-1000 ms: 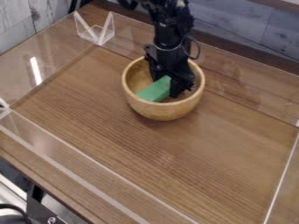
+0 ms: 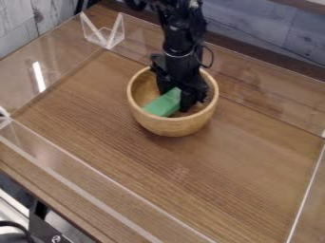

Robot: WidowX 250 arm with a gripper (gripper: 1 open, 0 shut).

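Observation:
A tan round bowl (image 2: 189, 121) sits on the wooden table (image 2: 127, 176) toward the upper middle. Inside it lies a green object (image 2: 164, 105). The black arm reaches down from the top, and its gripper (image 2: 184, 92) is low inside the bowl at the green object, appearing shut on it, though the fingertips are partly hard to make out against the dark shapes.
A clear plastic piece (image 2: 105, 30) stands at the back left, another at the left edge. The table's front and right are bare. Dark cables and floor show past the left edge at bottom left.
The bowl, green object and gripper have shifted slightly left over the last second. The green object is still inside the bowl.

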